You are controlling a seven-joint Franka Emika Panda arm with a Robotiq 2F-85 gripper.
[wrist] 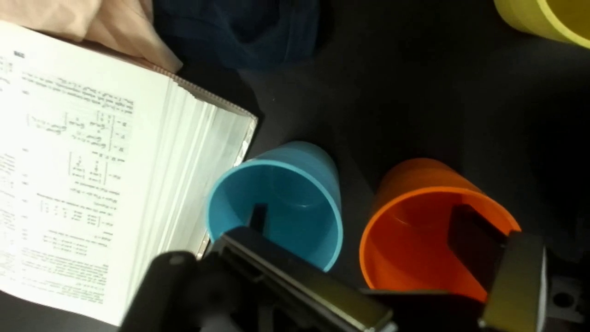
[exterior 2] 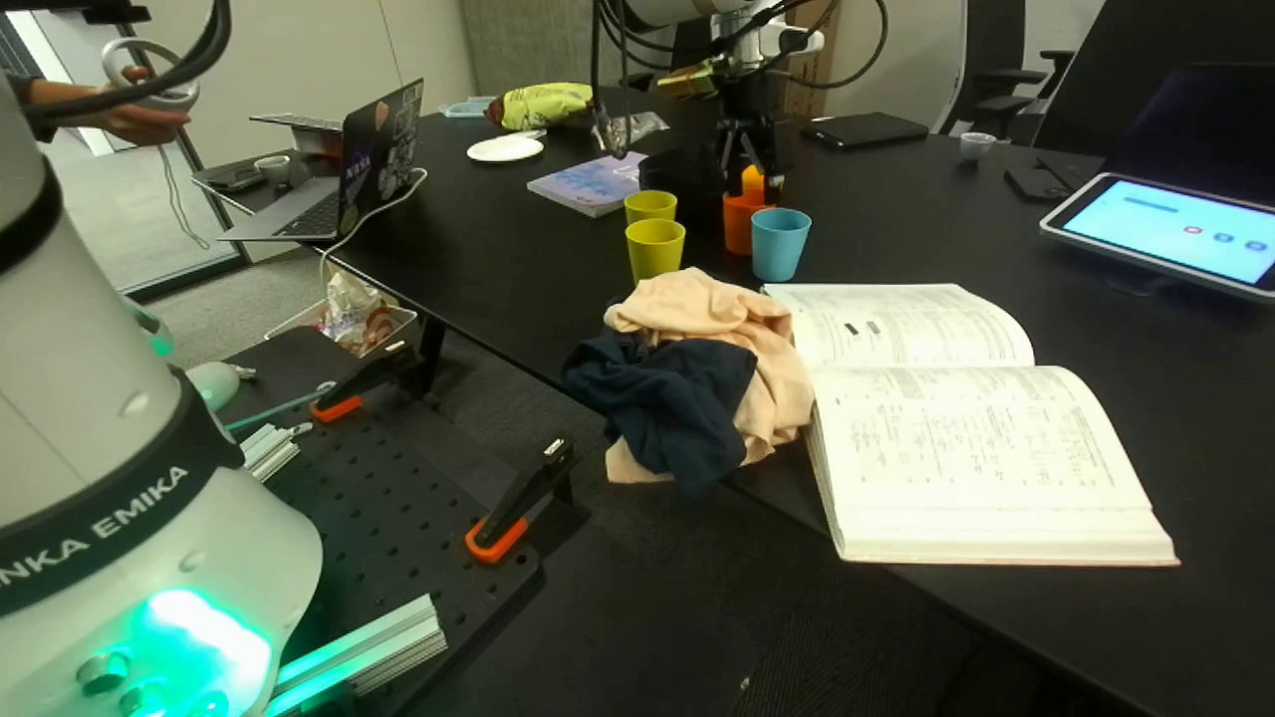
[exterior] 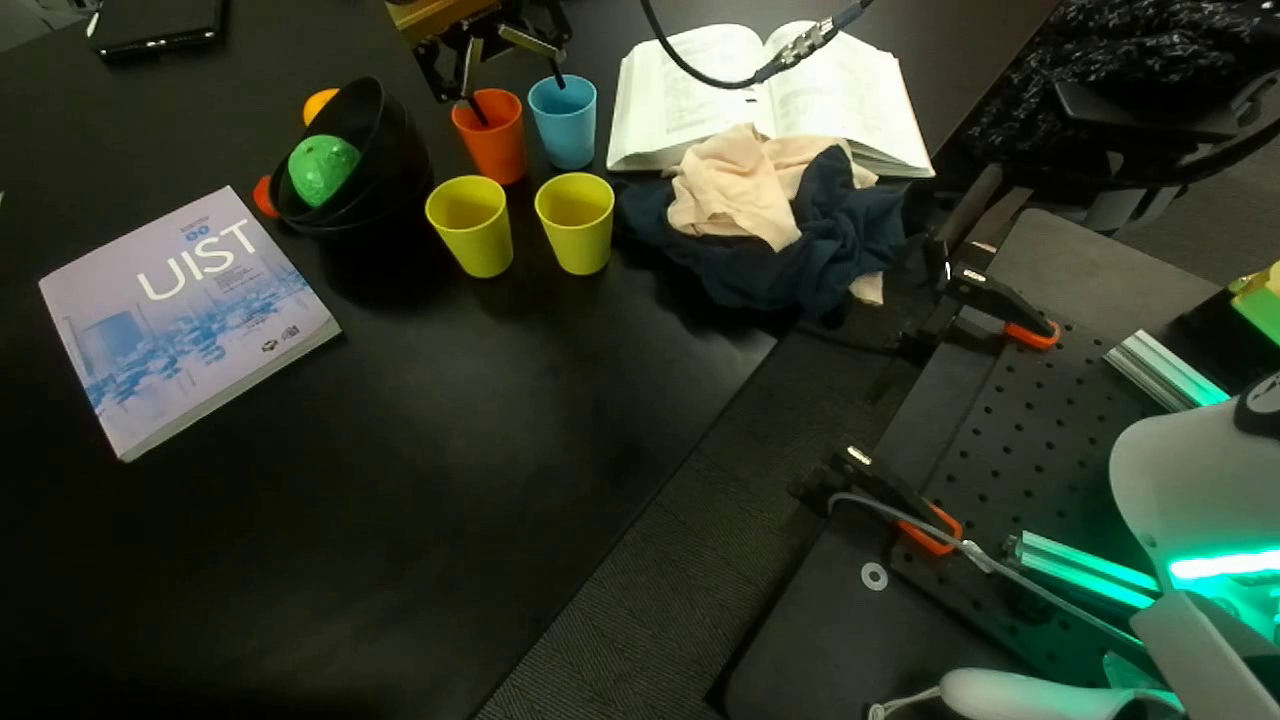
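My gripper (exterior: 519,102) stands open above two cups, its fingers spread with nothing held between them. In the wrist view, one fingertip reaches over the mouth of the blue cup (wrist: 301,166) and the other over the mouth of the orange cup (wrist: 417,174). Whether the tips sit inside the cups is hard to tell. Both cups are upright, side by side with a small gap. Nearer the camera in exterior view 1, two yellow cups (exterior: 471,228) stand upright, apart from each other.
An open book (exterior: 690,102) lies close beside the blue cup, with crumpled peach and navy cloth (exterior: 744,198) next to it. Black bowls (exterior: 381,150) hold a green ball (exterior: 321,169). A UIST book (exterior: 192,318) lies at the left; the table's front is clear.
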